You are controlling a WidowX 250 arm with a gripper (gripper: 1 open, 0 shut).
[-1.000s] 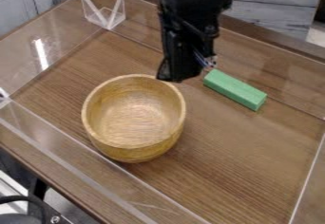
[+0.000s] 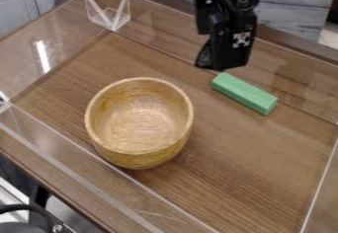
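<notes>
The dark gripper (image 2: 224, 41) hangs in the upper middle, above and a little behind a green block (image 2: 243, 93) lying on the wooden table. The gripper is open, though its fingers are partly hard to make out. A round tan wooden bowl (image 2: 138, 120) sits left of centre in the front half, apart from the green block.
A clear plastic object (image 2: 109, 10) stands at the back left. The bare table (image 2: 224, 183) is free at the front right and left of the bowl. A dark cable (image 2: 27, 215) shows at the bottom left edge.
The gripper has moved right from above the bowl's back side to over the area behind the green block. The bowl and block look unmoved.
</notes>
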